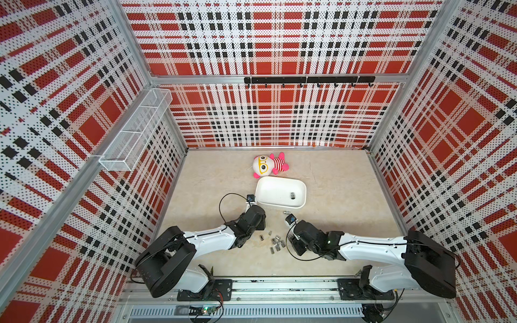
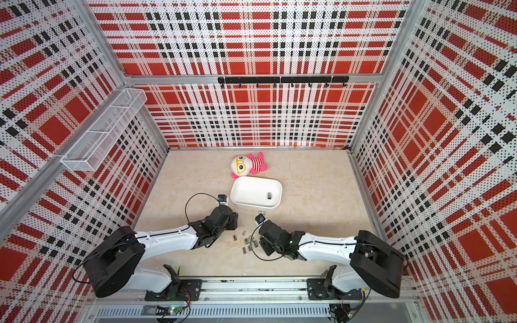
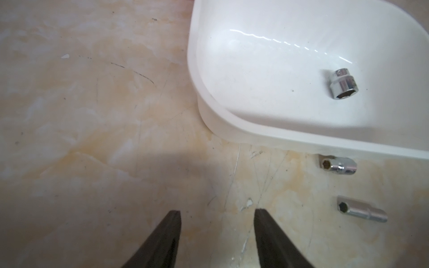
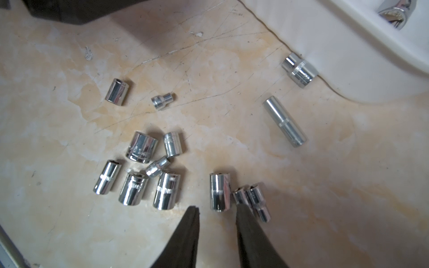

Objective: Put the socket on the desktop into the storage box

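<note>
Several shiny metal sockets lie loose on the desktop, among them a thick socket (image 4: 220,192) just beyond the fingertips of my right gripper. That gripper is partly open, with bare desktop between its tips. A long socket (image 4: 284,121) and a stepped socket (image 4: 299,70) lie close to the white storage box (image 1: 269,200). Inside the box is one socket (image 3: 343,84). My left gripper stands open over bare desktop at the box's near left, nothing between its fingers.
A pink and white plush toy (image 1: 271,164) lies behind the box. The left arm's dark body (image 4: 80,9) shows at the upper left of the right wrist view. Desktop to the right of the box is clear (image 1: 344,188).
</note>
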